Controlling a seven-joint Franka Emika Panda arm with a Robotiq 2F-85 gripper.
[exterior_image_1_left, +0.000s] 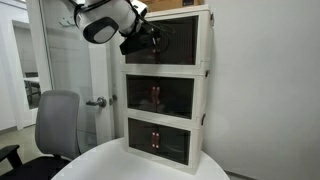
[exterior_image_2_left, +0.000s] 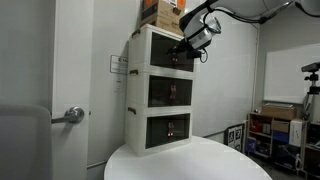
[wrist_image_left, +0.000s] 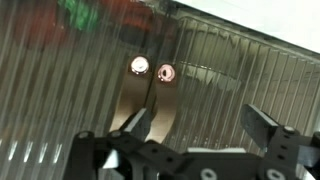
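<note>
A white three-tier cabinet stands on a round white table, each tier with a pair of dark ribbed doors. All the doors look closed. In the wrist view, two brownish handles with shiny screws hang side by side on clear ribbed panels. My gripper is open, its fingers spread apart with the handles' lower ends nearer the left finger. From outside, the gripper is in front of the top tier's doors. Whether it touches them cannot be told.
Cardboard boxes are stacked on top of the cabinet. An office chair is to the left, by a door with a lever handle. The tabletop in front of the cabinet is bare.
</note>
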